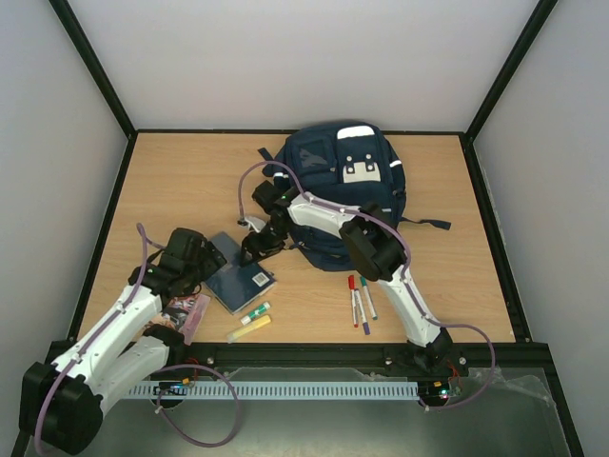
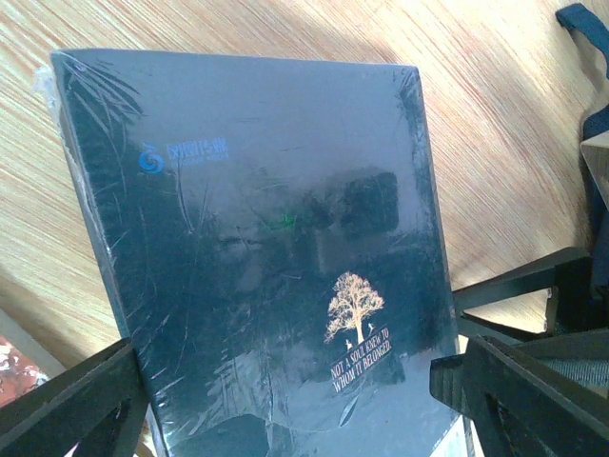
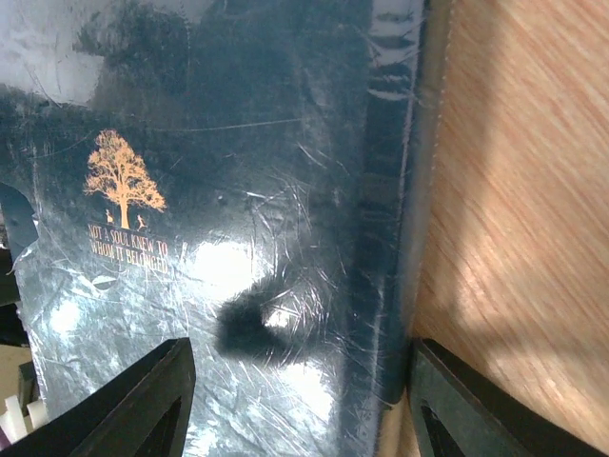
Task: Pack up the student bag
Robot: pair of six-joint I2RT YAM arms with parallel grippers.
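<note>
A dark blue, plastic-wrapped notebook (image 1: 233,286) with a gold tree print lies aslant on the left half of the table. Over its left side is my left gripper, fingers wide open, its left finger close along the notebook's left edge. My right gripper is part open at the opposite side: one finger is over the cover, the other beside the notebook's edge. Neither visibly clamps the notebook. Behind the right arm lies the navy backpack (image 1: 324,157); whether its main compartment is open cannot be seen.
A pink picture book (image 1: 196,319) lies partly under the left arm. Near the front edge are a green-white glue stick (image 1: 255,313) and a yellow tube (image 1: 249,328). Several markers (image 1: 360,303) lie right of centre. The table's right side is free.
</note>
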